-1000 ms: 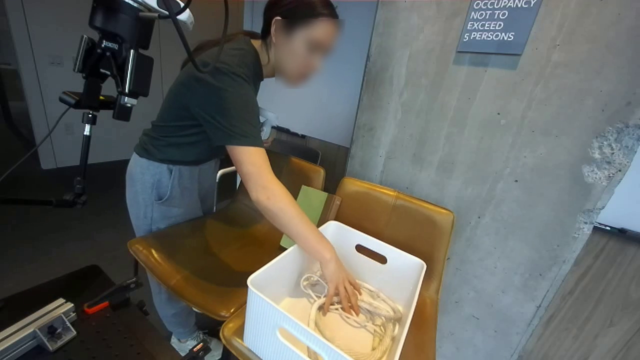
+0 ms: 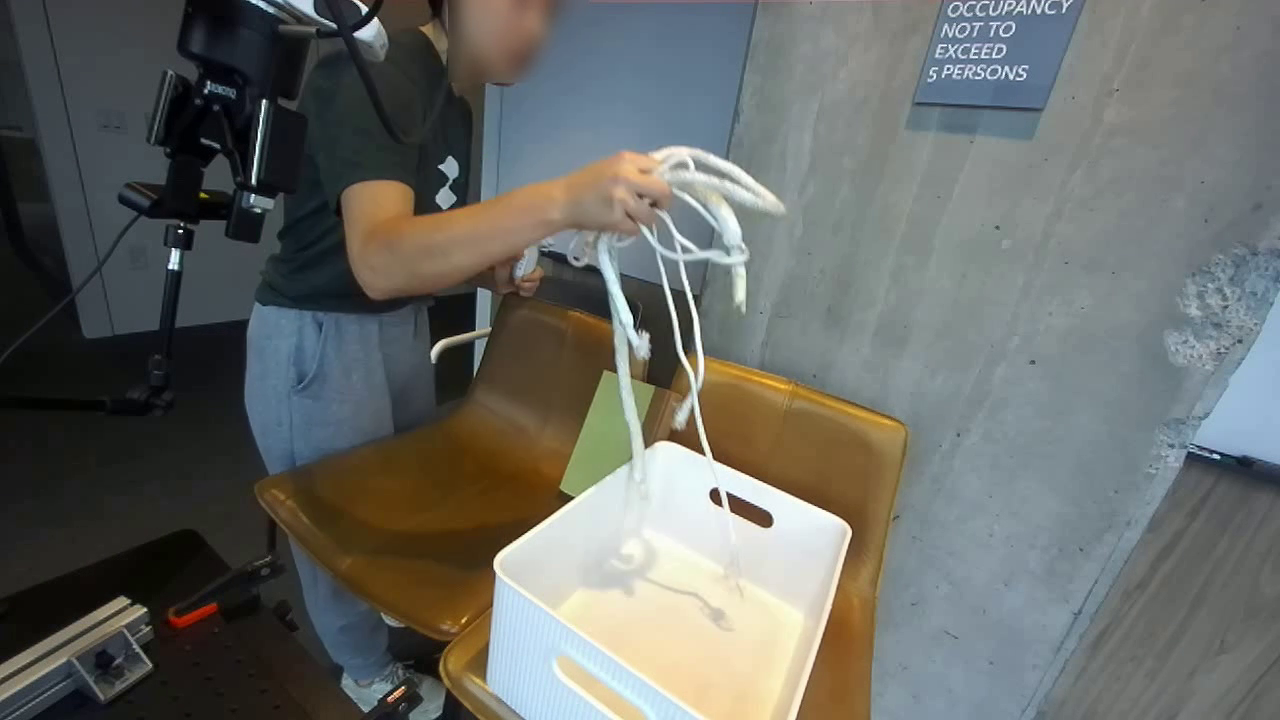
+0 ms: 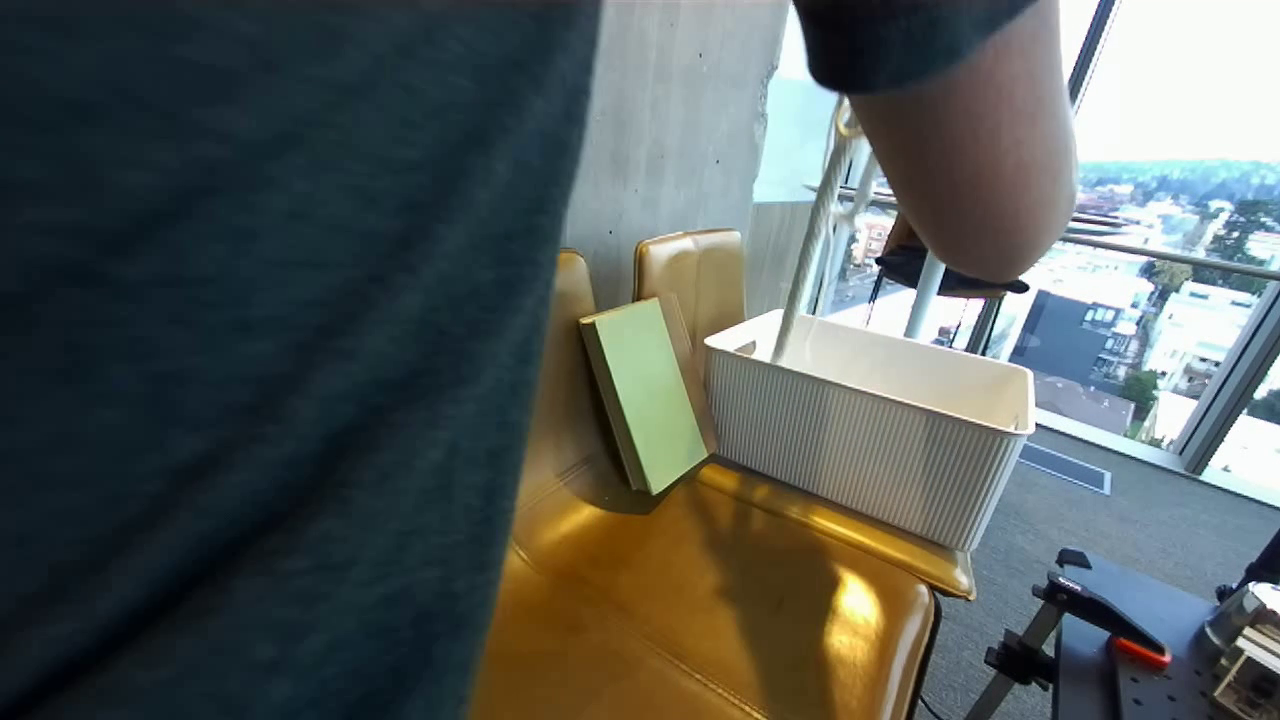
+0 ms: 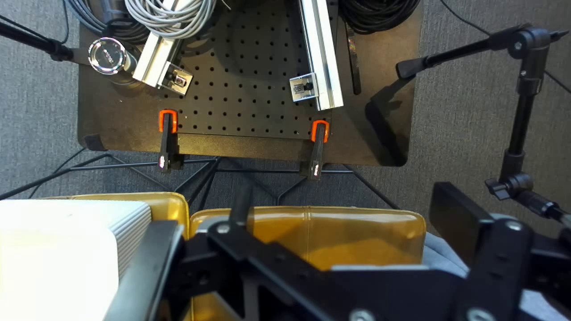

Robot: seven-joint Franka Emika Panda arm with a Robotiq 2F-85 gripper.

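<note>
My gripper (image 2: pixel 218 154) hangs at the upper left in exterior view 1, well away from the bin. In the wrist view its fingers stand wide apart and open, with nothing held between them. A person's hand (image 2: pixel 612 192) holds a bundle of white rope (image 2: pixel 720 190) above the white bin (image 2: pixel 528 612). Strands of rope dangle down into the bin, whose visible floor is otherwise bare. The bin (image 3: pixel 864 444) rests on a tan chair. In the wrist view, the bin (image 4: pixel 59 262) is overexposed and its inside cannot be made out.
A green book (image 3: pixel 648 396) leans against the chair backs beside the bin. The person stands by the left chair (image 2: pixel 396 492). A black perforated table (image 4: pixel 241 107) carries metal rails, coiled cables and clamps. A jointed black stand (image 4: pixel 522 107) rises beside it.
The person has straightened up and lifted the rope out of the bin, where it lay coiled under the hand. My gripper has not moved.
</note>
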